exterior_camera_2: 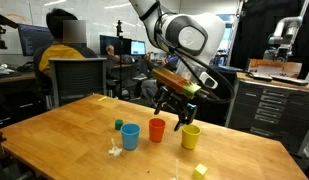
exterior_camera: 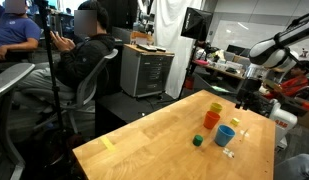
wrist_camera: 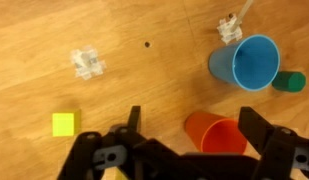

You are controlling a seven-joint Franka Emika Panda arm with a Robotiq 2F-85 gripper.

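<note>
My gripper is open with nothing between its fingers, hanging above the table near the cups. In exterior view 2 the gripper (exterior_camera_2: 170, 116) appears around the red-orange cup (exterior_camera_2: 157, 130) and the yellow cup (exterior_camera_2: 190, 137). A blue cup (wrist_camera: 244, 63) stands beside the red-orange cup (wrist_camera: 209, 133) in the wrist view, with a green cylinder (wrist_camera: 290, 81) next to it. Left of the fingers lies a yellow block (wrist_camera: 66, 124). Most of the yellow cup is hidden behind the gripper body in that view.
Crumpled clear tape pieces (wrist_camera: 87, 63) lie on the wooden table (exterior_camera: 154, 137). The table's far side from the cups is bare. Beyond the table are chairs, a seated person and a grey drawer cabinet (exterior_camera_2: 271, 104).
</note>
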